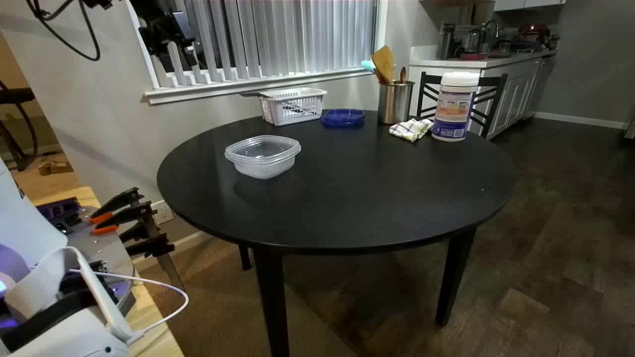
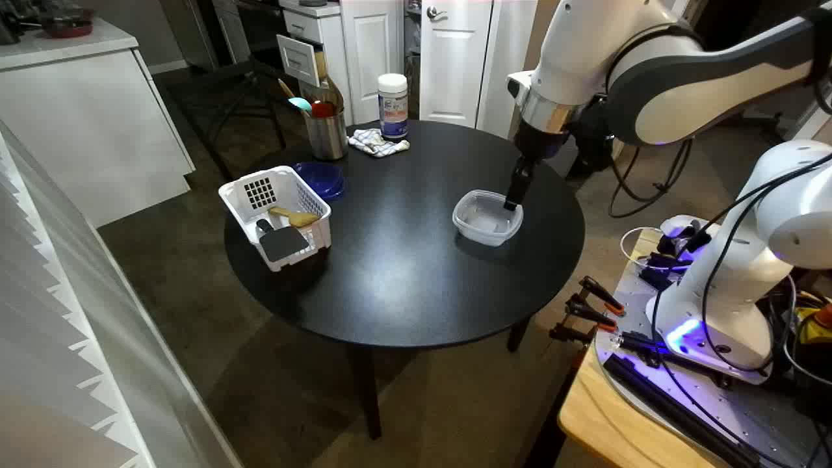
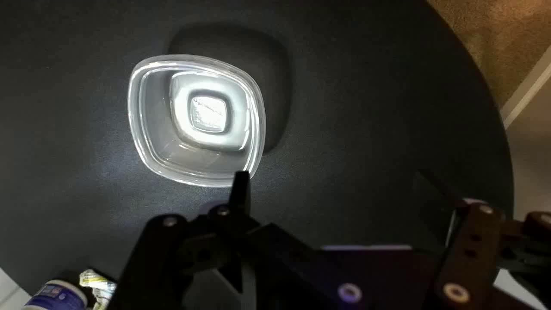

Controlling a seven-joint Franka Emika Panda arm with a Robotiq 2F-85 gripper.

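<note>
A clear plastic container sits upright and empty on the round black table. My gripper is open, and nothing shows between its widely spaced fingers. In the wrist view the left fingertip overlaps the near rim of the container; the other finger is off to the right over bare table. From the second exterior view, a dark finger overlaps the container's right rim. The first exterior view has the gripper well above table height, so contact with the container does not show.
A white basket holding utensils stands by the window, beside blue lidded ware. A metal utensil holder, a checkered cloth and a wipes tub are grouped at the kitchen side. The table's middle is clear.
</note>
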